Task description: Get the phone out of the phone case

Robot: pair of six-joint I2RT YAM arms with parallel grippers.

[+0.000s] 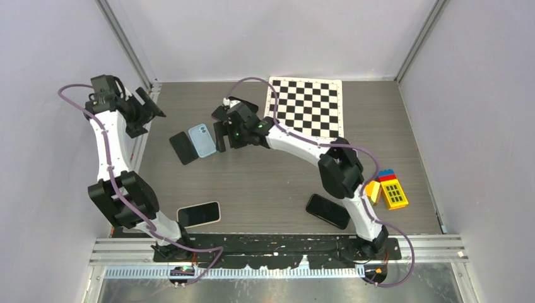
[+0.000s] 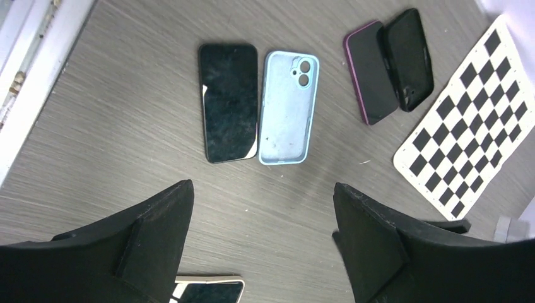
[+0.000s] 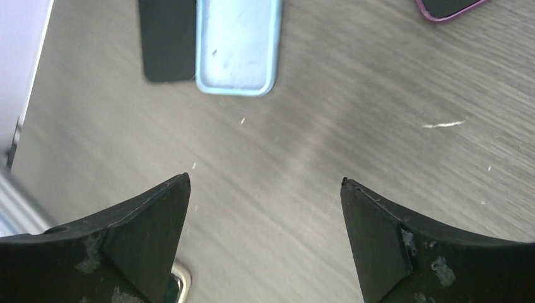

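Observation:
Side by side on the table lie a black phone [image 2: 229, 104] and an empty light blue phone case [image 2: 287, 113], the case just right of the phone. Both lie flat, and the case's inside with its camera holes faces up. My left gripper [image 1: 156, 118] is open above the table to the left of the phone, nothing between its fingers. Right of the case, my right gripper [image 1: 222, 137] also stands open and empty. In the right wrist view the lower ends of the case [image 3: 235, 50] and the phone [image 3: 169, 41] show beyond the fingertips.
Behind the right gripper lie a purple-edged phone [image 2: 371, 72] and a black case [image 2: 409, 58]. A chessboard [image 1: 304, 106] is at the back. Other phones lie at front left [image 1: 199, 214] and front right [image 1: 328, 211]. Toy blocks [image 1: 394, 194] stand far right; the table's centre is clear.

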